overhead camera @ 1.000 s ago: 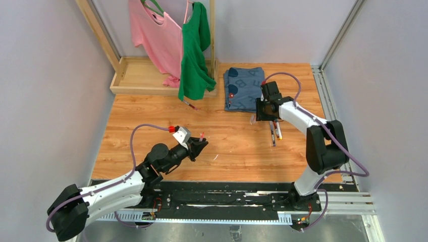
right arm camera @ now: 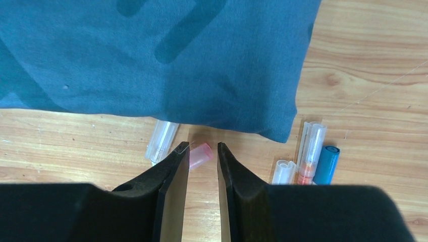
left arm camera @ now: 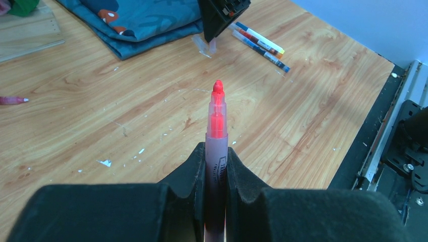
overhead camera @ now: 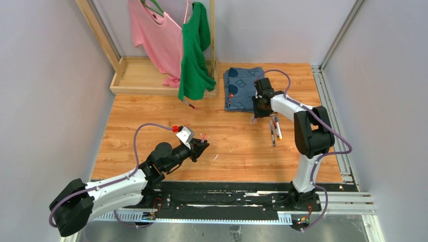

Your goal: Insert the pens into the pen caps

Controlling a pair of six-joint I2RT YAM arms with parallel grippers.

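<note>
My left gripper is shut on a pink pen [left arm camera: 217,121], held upright with its red tip up, over the front-middle of the table. At the folded blue cloth's front edge, my right gripper is part open, pointing down around a small pink cap [right arm camera: 201,155]. A clear cap [right arm camera: 162,138] lies just left of it. Several pens [left arm camera: 260,48] and caps lie to the right, among them a blue one [right arm camera: 325,165]. Another pink pen [left arm camera: 14,100] lies at the back, below the hanging clothes.
The blue cloth [overhead camera: 239,89] sits at the back right. A wooden rack [overhead camera: 119,85] with pink and green garments stands at the back left. The table's middle and left [overhead camera: 126,116] are mostly clear.
Over the last second my right arm has moved back and slightly left to the cap by the cloth. My left gripper has shifted slightly to the right with the pen.
</note>
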